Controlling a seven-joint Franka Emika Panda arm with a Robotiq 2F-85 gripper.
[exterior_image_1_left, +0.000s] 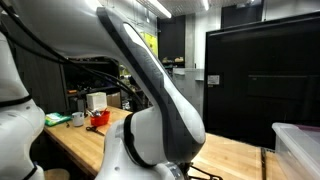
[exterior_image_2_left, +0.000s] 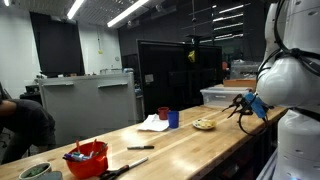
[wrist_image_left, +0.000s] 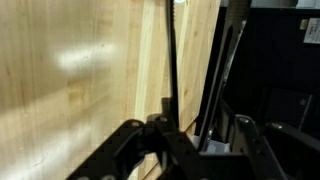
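In exterior view 2 my gripper (exterior_image_2_left: 236, 112) hangs near the right end of the wooden table, holding tongs with their long thin black arms spread apart. The wrist view looks along the gripper, with one narrow arm of a pair of tongs at the middle and the other slanting to its right. I see a pair of long black tongs held in the gripper. To the left of the gripper, a plate with yellowish food (exterior_image_2_left: 204, 124) rests on the table. In exterior view 1 the arm hides much of the tabletop.
A blue cup (exterior_image_2_left: 173, 119), red mug (exterior_image_2_left: 163, 111) and white cloth (exterior_image_2_left: 153, 124) stand beyond the plate. Left lie a red utensil container (exterior_image_2_left: 86, 163) and a knife (exterior_image_2_left: 141, 148). A clear bin (exterior_image_1_left: 298, 148) sits at right. Bare table (exterior_image_2_left: 185, 148) shows in front of the plate.
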